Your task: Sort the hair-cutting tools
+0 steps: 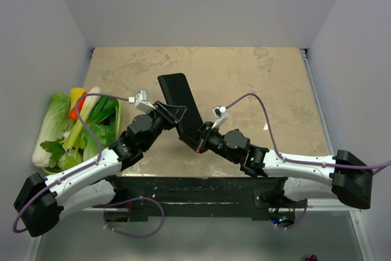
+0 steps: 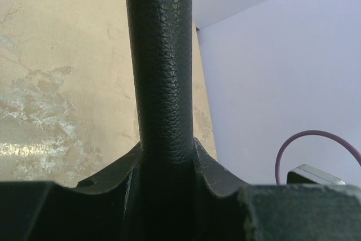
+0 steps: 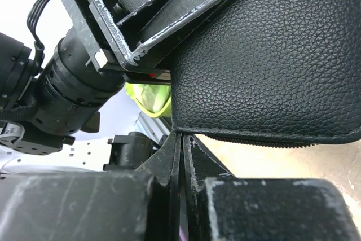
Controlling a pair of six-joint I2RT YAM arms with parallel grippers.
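Note:
A long black leather case (image 1: 177, 93) with a zipped edge is held up above the table. My left gripper (image 1: 175, 112) is shut on it, and in the left wrist view a finger presses each side of the case (image 2: 161, 60). At the near end of the case, my right gripper (image 1: 199, 143) is shut. In the right wrist view its fingertips (image 3: 176, 145) meet at the lower corner of the case (image 3: 271, 55), where the zipper (image 3: 259, 142) runs along the bottom edge. Whether anything thin is pinched there cannot be seen. The case looks closed; no tools show.
A green basket (image 1: 118, 117) full of vegetables stands at the left, beside my left arm. Beyond the case and to the right, the beige tabletop (image 1: 263, 71) is clear. Grey walls rise around the sides and back.

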